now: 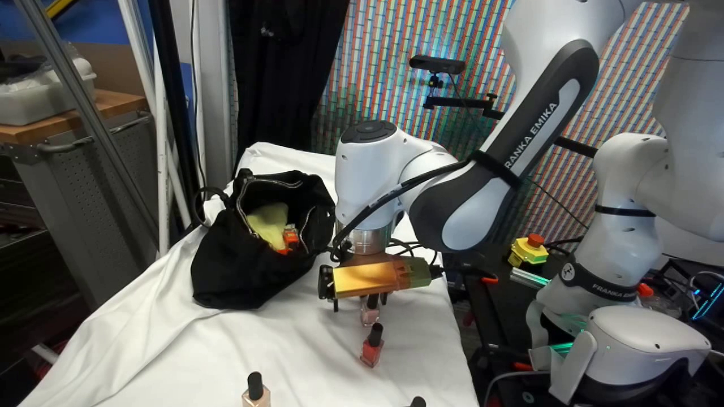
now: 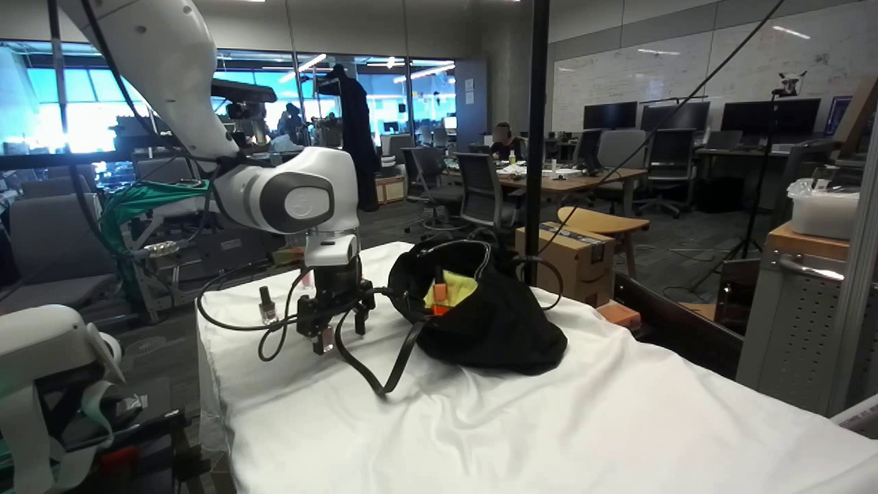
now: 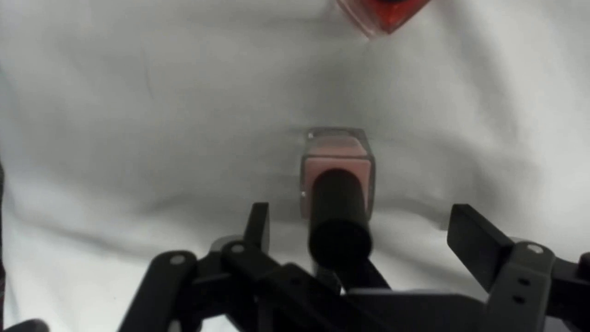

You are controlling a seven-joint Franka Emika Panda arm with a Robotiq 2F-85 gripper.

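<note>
My gripper is open, its fingers pointing down at the white cloth. Between and just ahead of them in the wrist view stands a pink nail polish bottle (image 3: 337, 149) with a tall black cap; a gap shows on either side of it. In exterior view 1 the same bottle is partly hidden behind the gripper. A red polish bottle (image 1: 371, 351) stands upright close by. Near the bottom edge is a pale peach bottle (image 1: 255, 395). To the left, a black bag (image 1: 237, 268) lies with its mouth open, a yellow cloth (image 1: 270, 224) and an orange item (image 1: 291, 237) inside.
One more black cap (image 1: 418, 402) shows at the bottom edge of exterior view 1. The bag's dark strap (image 2: 385, 387) trails onto the cloth near the gripper. The white-covered table (image 2: 658, 428) is clear on its other side.
</note>
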